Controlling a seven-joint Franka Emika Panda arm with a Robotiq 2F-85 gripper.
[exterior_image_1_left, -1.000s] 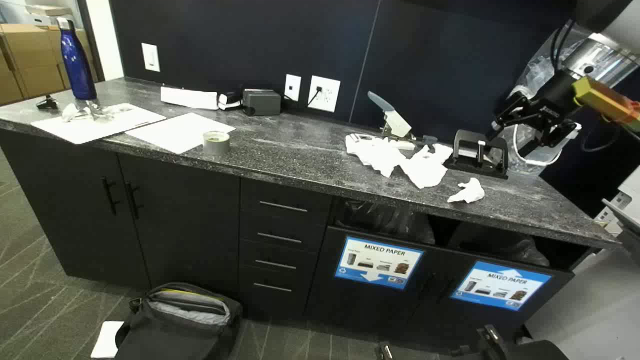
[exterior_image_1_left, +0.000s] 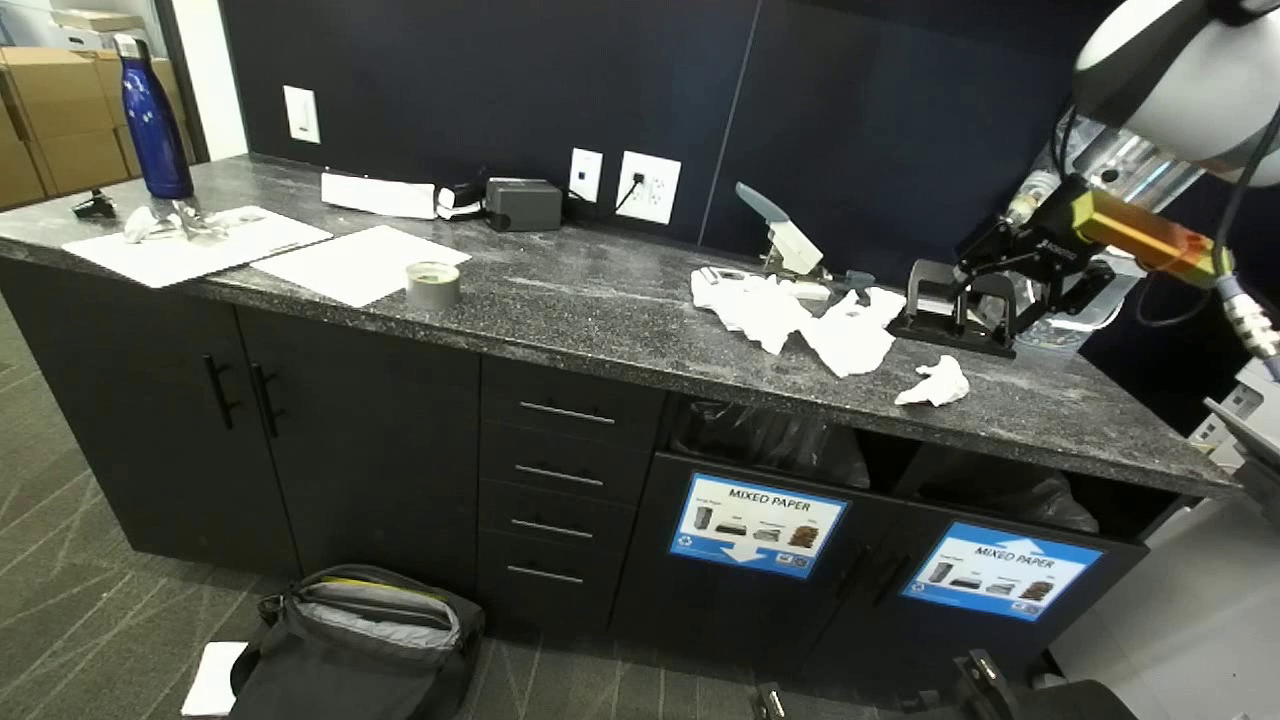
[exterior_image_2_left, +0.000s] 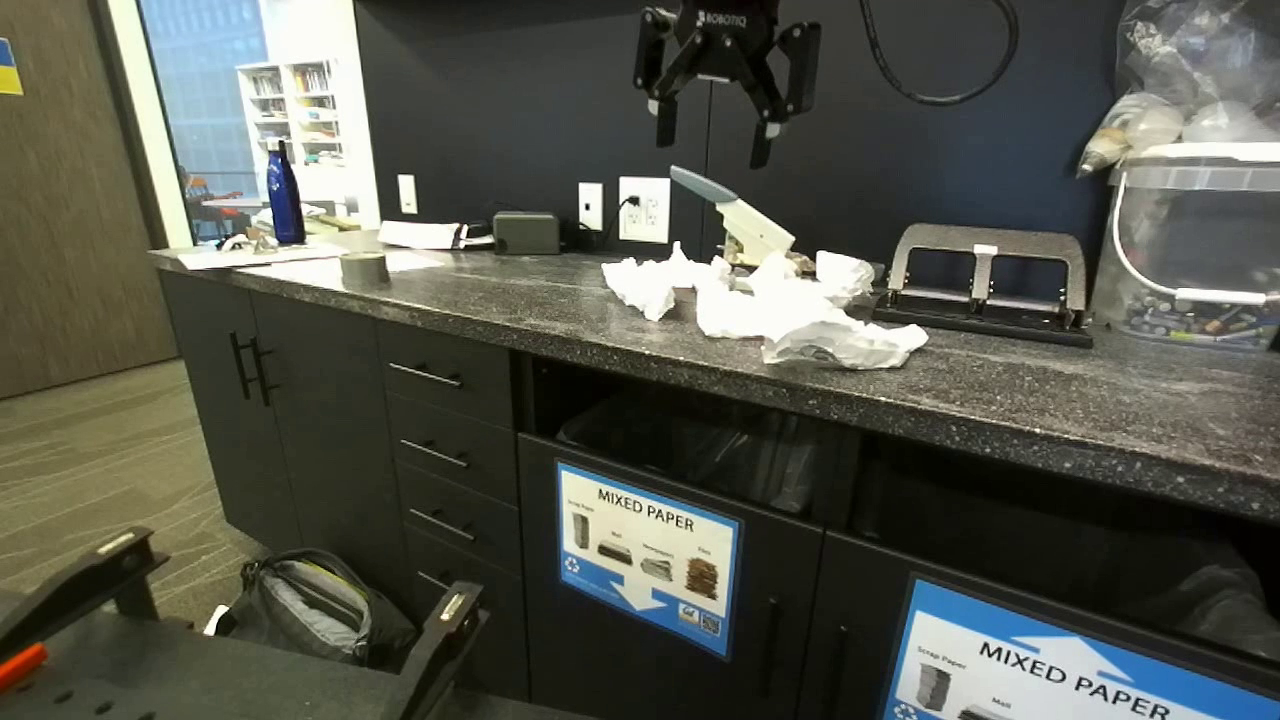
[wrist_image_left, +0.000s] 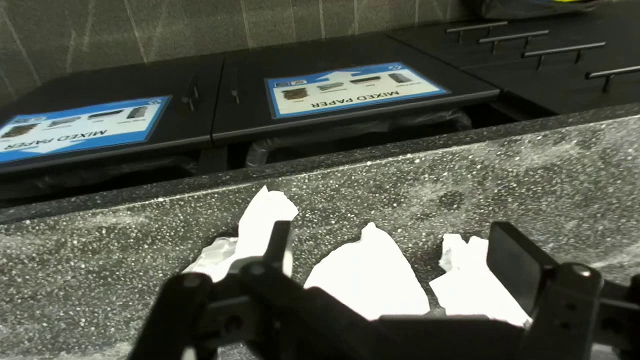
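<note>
Three crumpled white paper pieces lie on the speckled dark counter: a left piece (exterior_image_1_left: 753, 307), a middle piece (exterior_image_1_left: 852, 334) and a smaller one (exterior_image_1_left: 937, 383) near the front edge. Above the counter hangs my gripper (exterior_image_2_left: 713, 144), open, with its fingers spread and nothing held. In the wrist view the middle paper (wrist_image_left: 372, 276) shows between the fingers but lies lower down, on the counter. The other two papers show beside or behind the left finger (wrist_image_left: 279, 243) and the right finger (wrist_image_left: 514, 264). My gripper's own body hides their lower parts.
Behind the papers stands a stapler (exterior_image_2_left: 756, 228), tilted open. A black hole punch (exterior_image_2_left: 990, 282) and a clear bucket (exterior_image_2_left: 1188, 246) stand to the right. Further left are a tape roll (exterior_image_1_left: 432, 286), flat sheets (exterior_image_1_left: 360, 264) and a blue bottle (exterior_image_1_left: 156, 126). Mid-left counter is clear.
In exterior view 1 my gripper has moved left, from in front of the bucket to over the hole punch in the picture. The papers have not moved.
</note>
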